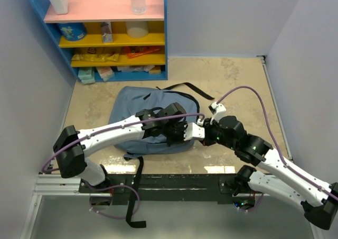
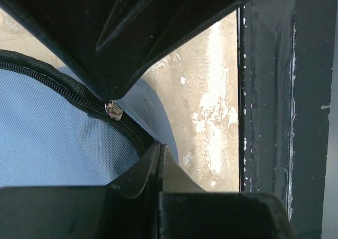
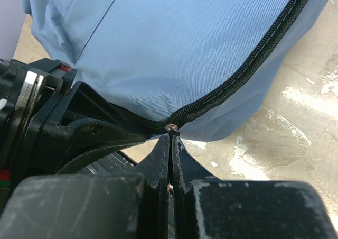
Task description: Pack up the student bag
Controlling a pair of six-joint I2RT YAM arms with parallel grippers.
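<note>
The blue backpack (image 1: 127, 104) lies on the floor board under both arms, its black zipper (image 3: 248, 64) running along the near right side. In the left wrist view a metal zipper pull (image 2: 114, 111) sits on the track. My left gripper is shut at the zipper's edge, with nothing clearly visible between its tips. My right gripper is shut at the zipper, its tips on a small metal piece (image 3: 171, 128) that looks like a pull. The two grippers are close together at the bag's right corner.
A blue shelf unit (image 1: 166, 38) with several supplies stands at the back left. Bare board (image 1: 243, 80) is free at the right. A black strap (image 1: 134, 186) hangs over the front edge. Walls bound both sides.
</note>
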